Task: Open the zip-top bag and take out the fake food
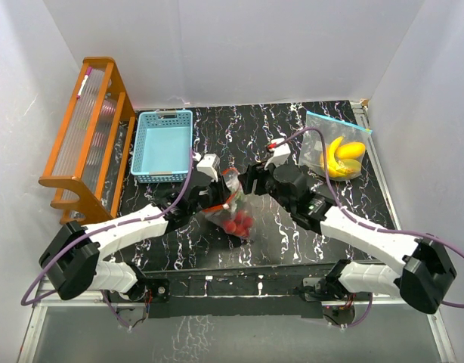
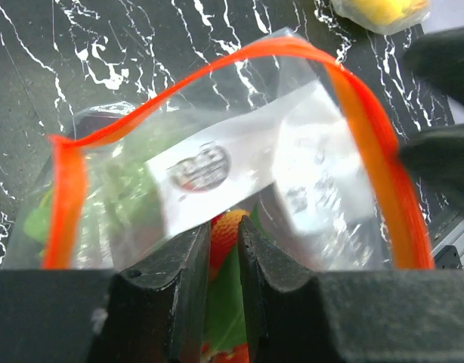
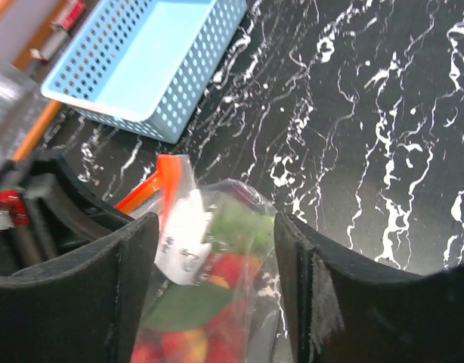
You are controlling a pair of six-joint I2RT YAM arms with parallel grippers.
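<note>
A clear zip top bag with an orange-red rim (image 2: 273, 47) hangs from my left gripper (image 1: 226, 198), its mouth gaping wide in the left wrist view. The left fingers (image 2: 188, 283) are closed on the bag's near edge. Inside the bag lie red and green fake food pieces (image 1: 238, 223), including an orange-red one (image 2: 224, 236) just beyond the left fingertips. My right gripper stands part open above and to the right of the bag, its fingers apart. In the right wrist view, nothing is clearly pinched between them; the bag shows beyond.
A light blue basket (image 1: 188, 162) sits empty at the back left, beside a wooden rack (image 1: 66, 183). Another zip bag (image 1: 311, 150) with yellow fake fruit (image 1: 341, 157) lies at the back right. Bare black marbled table separates them.
</note>
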